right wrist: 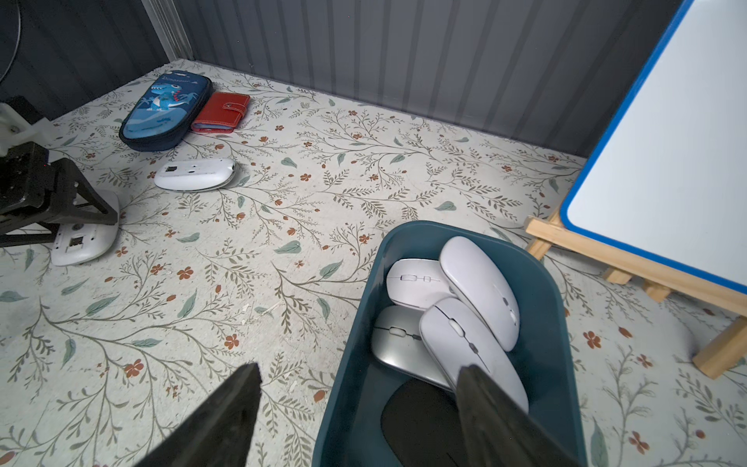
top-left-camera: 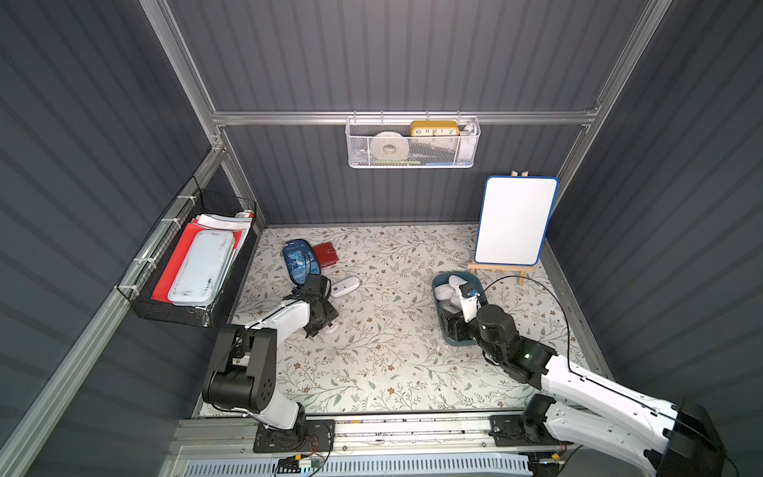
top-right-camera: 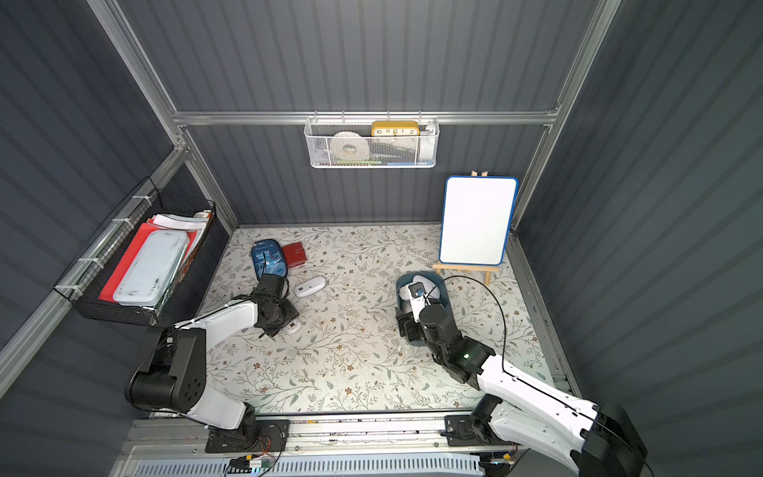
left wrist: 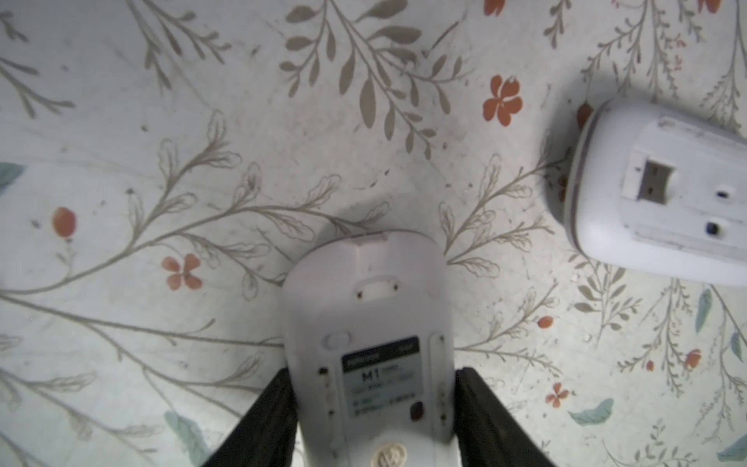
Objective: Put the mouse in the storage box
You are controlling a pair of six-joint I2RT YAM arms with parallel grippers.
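Observation:
In the left wrist view, an upturned white mouse [left wrist: 365,311] lies between the fingers of my left gripper, which appear at or against its sides; whether they grip it is unclear. A second upturned white mouse lies to its right, also the white mouse [right wrist: 194,175] in the right wrist view. The teal storage box [right wrist: 552,342] holds several white, silver and black mice. My right gripper is open over the box's near part, with nothing held.
A blue dinosaur case [right wrist: 163,113] and red wallet [right wrist: 221,113] lie at the back left. A whiteboard [top-left-camera: 515,218] on an easel stands behind the box. A black wire basket [top-left-camera: 147,310] hangs on the left wall. The table's middle is clear.

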